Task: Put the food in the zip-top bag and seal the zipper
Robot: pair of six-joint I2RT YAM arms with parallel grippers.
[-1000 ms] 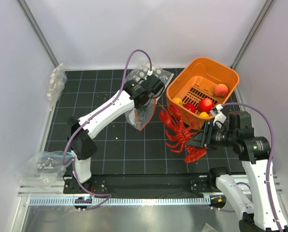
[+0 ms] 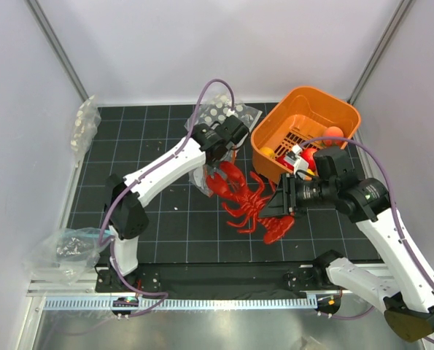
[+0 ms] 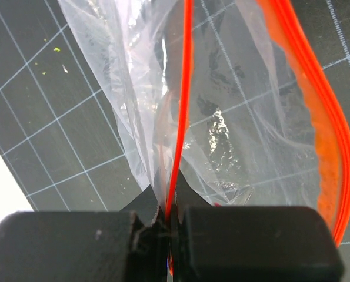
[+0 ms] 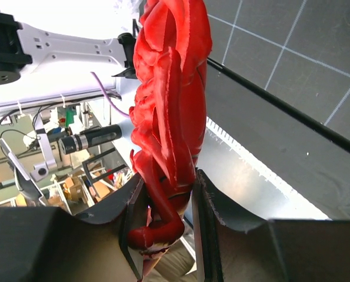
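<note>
A red toy lobster (image 2: 238,197) hangs in my right gripper (image 2: 288,198) over the mat below the orange bin; in the right wrist view its red body (image 4: 169,106) fills the middle, between the fingers. The clear zip bag (image 3: 245,141), with an orange zipper, lies open beneath my left gripper, which is shut on the bag's edge, the zipper strip between its fingers. In the top view the bag (image 2: 200,177) is partly hidden by the left arm and the lobster's claws.
An orange bin (image 2: 293,117) with fruit stands at the back right. Other clear bags (image 2: 63,255) lie at the left edges, one (image 2: 85,127) against the wall. The left part of the gridded mat (image 2: 114,153) is largely free.
My right gripper has moved left with the lobster, whose claws now reach over the bag. The left arm has barely moved.
</note>
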